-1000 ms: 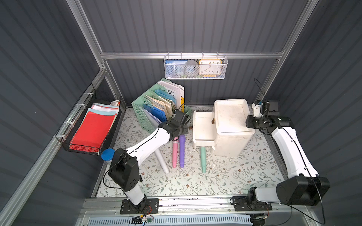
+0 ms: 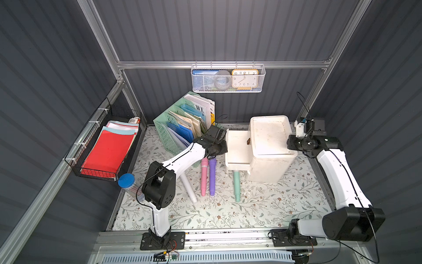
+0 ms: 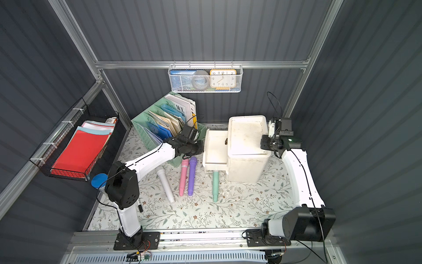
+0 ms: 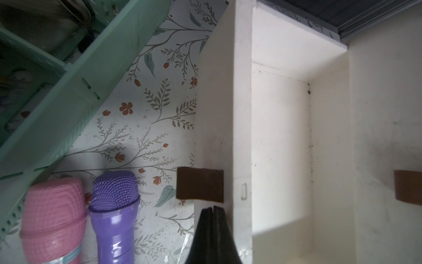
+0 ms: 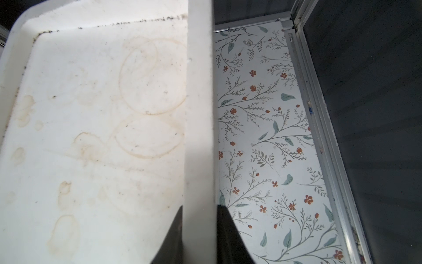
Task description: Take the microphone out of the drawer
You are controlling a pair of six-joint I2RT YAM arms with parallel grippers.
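The open drawer of the white cabinet holds nothing that I can see; its near end is out of the left wrist view. My left gripper is shut, empty, its tips at the drawer's front panel just below the brown pull tab. My right gripper is shut on the rim of the cabinet's top. On the table lie a purple microphone, a pink microphone, a white one and a green one, the last with its upper end hidden by the drawer.
A green file organiser with folders stands behind the left forearm, close to the drawer front. A black wire basket with red paper and a blue-lidded jar are at the left. The front right of the table is bare.
The right gripper stays on the rim; the drawer looks unmoved.
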